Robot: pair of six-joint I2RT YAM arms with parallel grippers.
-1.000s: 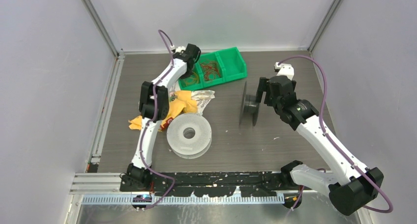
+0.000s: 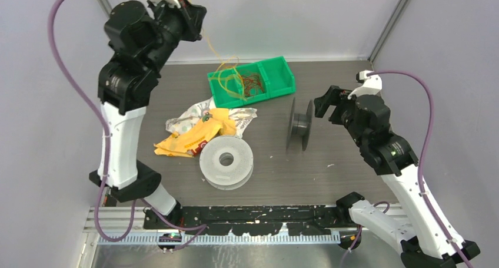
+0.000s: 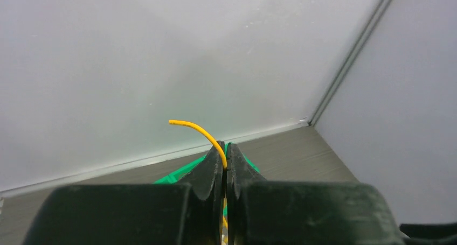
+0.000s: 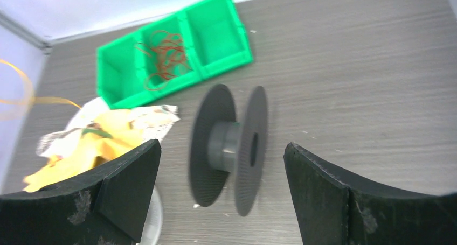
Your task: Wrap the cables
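Pinched by its end, a thin yellow cable (image 3: 195, 127) rises past the fingertips of my left gripper, which is shut on it. In the top view the left arm is lifted high, and the yellow cable (image 2: 228, 66) trails down in loops over the green bin. Red cables (image 4: 171, 56) lie in the bin's middle compartment. A black spool (image 4: 224, 147) stands upright on its rims on the table. My right gripper is open, with its fingers around the spool's near side in view, holding nothing.
The green three-part bin (image 2: 276, 75) sits at the back, its right compartment empty. Left of centre lie a yellow cloth (image 2: 194, 135) and a white spool (image 2: 225, 176). Right of the black spool, the table (image 2: 335, 174) is mostly clear.
My left gripper has risen from the bin's left compartment toward the upper left, drawing the yellow cable up. The right arm has shifted slightly right, still open.
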